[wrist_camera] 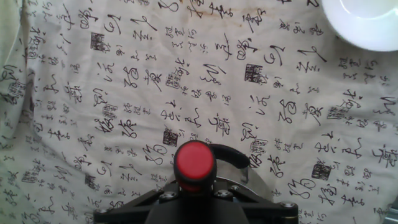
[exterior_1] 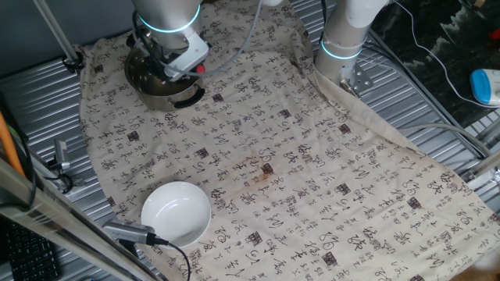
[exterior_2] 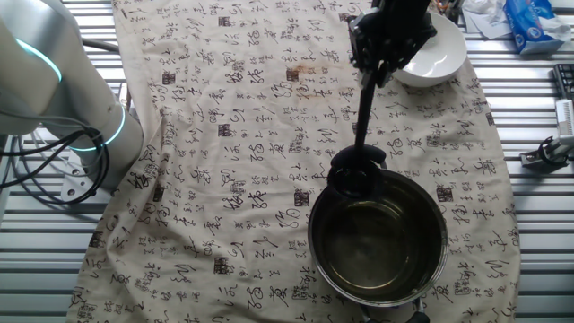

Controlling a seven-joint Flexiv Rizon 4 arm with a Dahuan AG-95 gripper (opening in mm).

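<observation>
A black ladle hangs from my gripper, which is shut on its handle. Its dark bowl overlaps the rim of the steel pot in exterior view 2; whether they touch, I cannot tell. The wrist view shows the handle's red end cap between the black fingers, with part of the pot behind it. From exterior view 1, the gripper is over the right side of the pot, with the ladle's lower part hidden. A white bowl stands apart on the cloth.
Patterned cloth covers the table, with a wide clear area between pot and white bowl. The base of my own arm stands at the back. A camera with a cable is beside the white bowl.
</observation>
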